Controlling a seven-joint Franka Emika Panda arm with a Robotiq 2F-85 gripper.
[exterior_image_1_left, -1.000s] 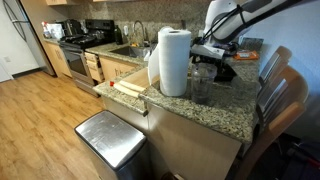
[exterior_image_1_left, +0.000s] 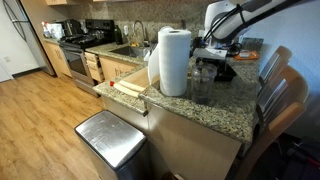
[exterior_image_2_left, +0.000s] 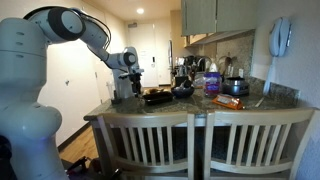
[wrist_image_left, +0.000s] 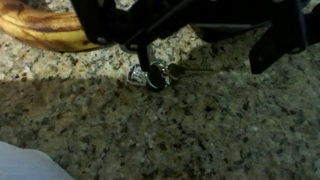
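Note:
In the wrist view, my gripper stands open low over the speckled counter (wrist_image_left: 200, 130). A small bunch of keys (wrist_image_left: 157, 75) on a ring lies by the left fingertip, with a thin piece reaching into the gap between the fingers. I cannot tell whether that finger touches the ring. At the upper left is a yellow-brown banana (wrist_image_left: 45, 30). In exterior view 2 my gripper (exterior_image_2_left: 138, 82) points down over the far left of the counter; its fingers are too small there to read.
A paper towel roll (exterior_image_1_left: 174, 64) stands at the counter's corner beside a clear container (exterior_image_1_left: 204, 86). A dark tray (exterior_image_2_left: 158, 97), a purple-labelled bottle (exterior_image_2_left: 211, 80) and an orange packet (exterior_image_2_left: 228, 101) sit farther along. Chairs (exterior_image_2_left: 150, 140) line one side; a bin (exterior_image_1_left: 109, 137) stands on the floor.
My gripper appears slightly lower behind the clear container. The paper towel roll, container and bin stay where they were.

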